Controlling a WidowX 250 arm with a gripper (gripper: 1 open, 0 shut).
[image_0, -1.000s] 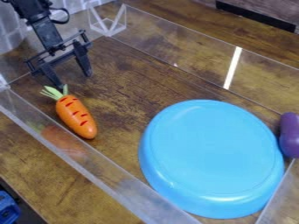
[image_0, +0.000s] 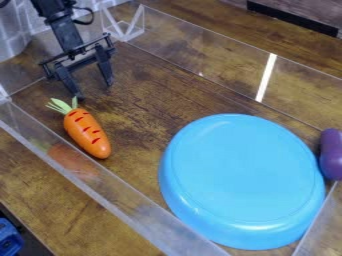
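My black gripper is at the upper left, low over the wooden floor of a clear-walled bin, its fingers spread open with nothing seen between them. Just below it lies an orange toy carrot with green leaves. A large light-blue round object, like an upturned plate or lid, fills the lower right.
A purple object sits at the right edge, partly cut off. Clear walls run along the bin's sides. A blue item shows at the bottom-left corner. The middle of the floor is clear.
The gripper has shifted slightly to the right since about a second ago. The carrot and blue object have not moved.
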